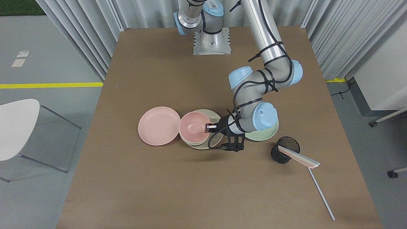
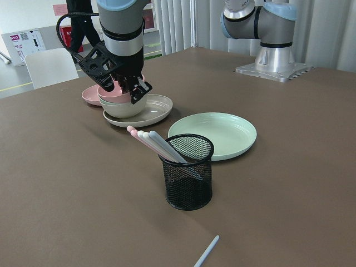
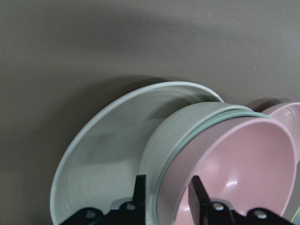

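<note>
A stack of bowls, pink (image 1: 192, 126) over mint and white, rests on a grey-white plate (image 3: 98, 159). A pink plate (image 1: 158, 126) lies to its left in the front view; a mint plate (image 2: 219, 133) lies to its right. My gripper is at the stack's rim, its two black fingers apart: in the wrist view one stands outside the white bowl and the other reaches over the pink bowl. Whether they touch the bowls I cannot tell.
A black mesh cup (image 2: 188, 186) with several pale sticks stands near the mint plate, a loose rod (image 1: 321, 194) beside it. The base of my own arm (image 1: 211, 45) is at the back. The near table is mostly clear.
</note>
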